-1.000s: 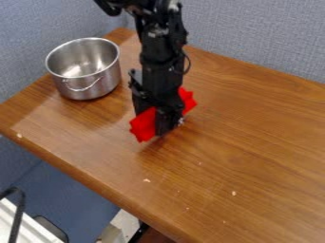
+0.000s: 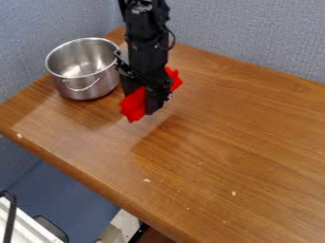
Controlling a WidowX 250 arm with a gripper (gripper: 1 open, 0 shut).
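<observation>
My black gripper (image 2: 147, 89) hangs over the wooden table (image 2: 229, 161), left of centre, shut on a red object (image 2: 135, 107) that shows on both sides of the fingers. A steel pot (image 2: 82, 59) with a wire handle stands just left of the gripper, at the table's back left. The arm hides part of the red object.
The table's left edge runs diagonally, with a blue floor (image 2: 70, 195) and some white items beyond it. A grey padded wall (image 2: 254, 28) rises at the back. The right and front of the table are clear.
The gripper, with the red object in it, has moved left and back toward the pot, and somewhat up in the view. The pot has stayed in place.
</observation>
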